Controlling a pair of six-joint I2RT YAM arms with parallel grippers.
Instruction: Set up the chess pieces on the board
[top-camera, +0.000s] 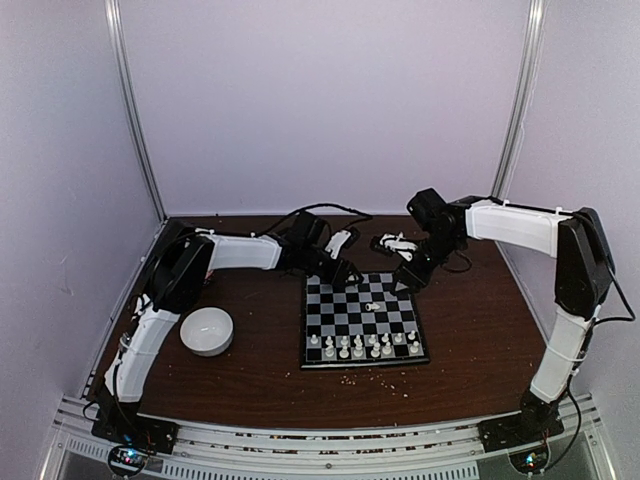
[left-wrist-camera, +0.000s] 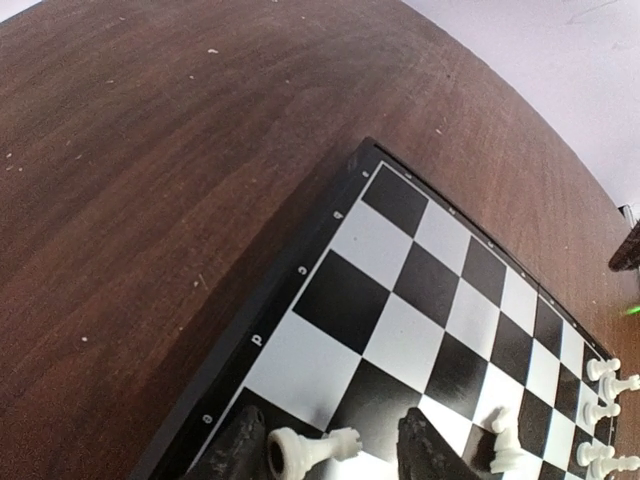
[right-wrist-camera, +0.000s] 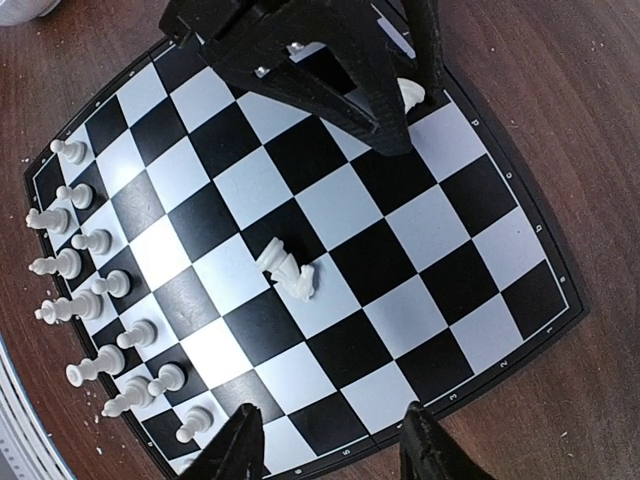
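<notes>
The chessboard lies mid-table, several white pieces standing in rows along its near side. A white rook lies on its side on the board, between the parted fingers of my open left gripper. In the right wrist view, the left gripper's black fingers mostly hide that rook, leaving its base visible. A white knight lies tipped over near the board's middle. My right gripper stands open over the board's far right part, apart from the knight, its fingers empty.
An empty white bowl stands left of the board. Small crumbs are scattered in front of the board. Both grippers are close together over the board's far side. Table to the right is clear.
</notes>
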